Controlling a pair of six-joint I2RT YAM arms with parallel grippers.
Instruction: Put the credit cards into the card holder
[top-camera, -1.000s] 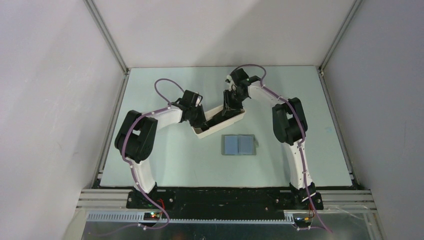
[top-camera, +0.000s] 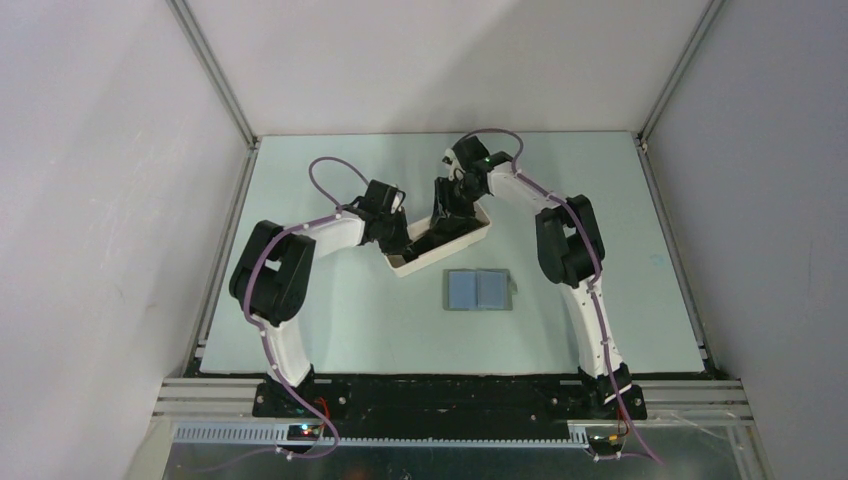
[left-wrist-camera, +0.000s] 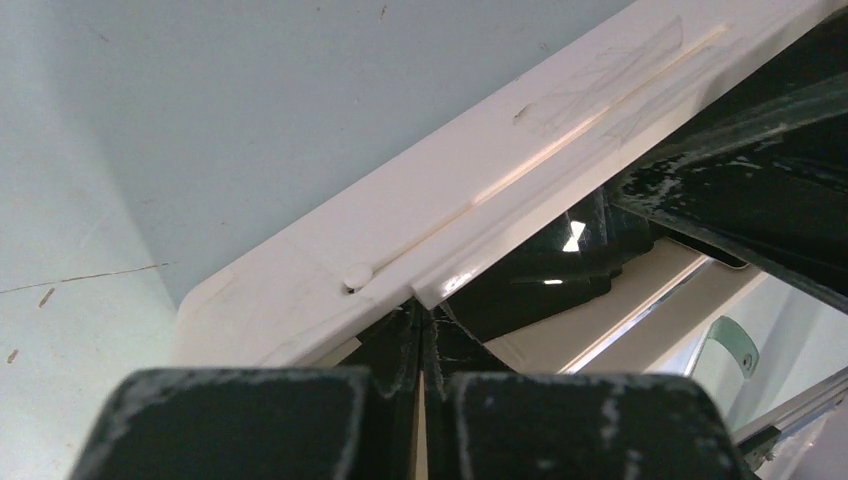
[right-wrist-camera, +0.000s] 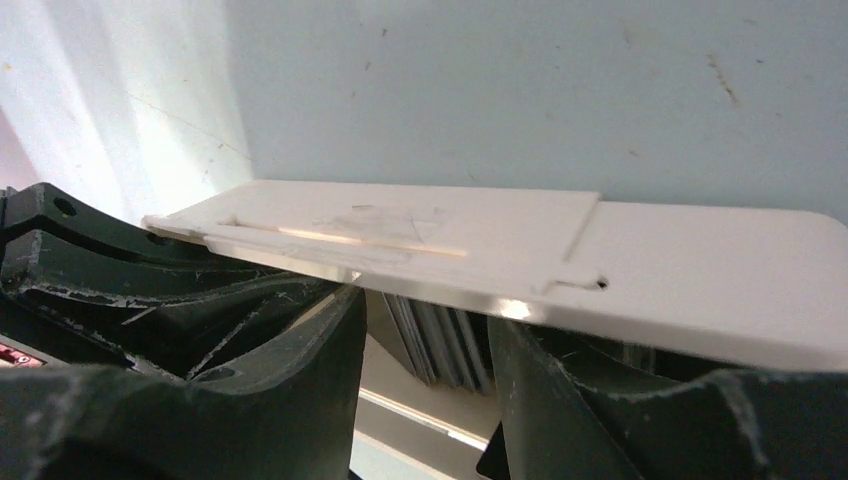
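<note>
A long white box (top-camera: 430, 262) lies slantwise on the table between both arms, with dark contents inside. Over its left end my left gripper is shut at the rim, and nothing shows between its fingers. My right gripper stands open above the box's other end. Between its fingers, partly behind the white rim (right-wrist-camera: 400, 225), several thin cards (right-wrist-camera: 440, 340) stand on edge in the box. In the top view a grey card holder (top-camera: 477, 308) with two blue panels lies in front of the box.
Bare table (top-camera: 400, 335) surrounds the card holder. In the left wrist view a black finger of the other arm (left-wrist-camera: 760, 160) reaches across the box. Both arms crowd the box from either side.
My right gripper has shifted slightly to the left along the box. The left arm, the box and the card holder stay where they were.
</note>
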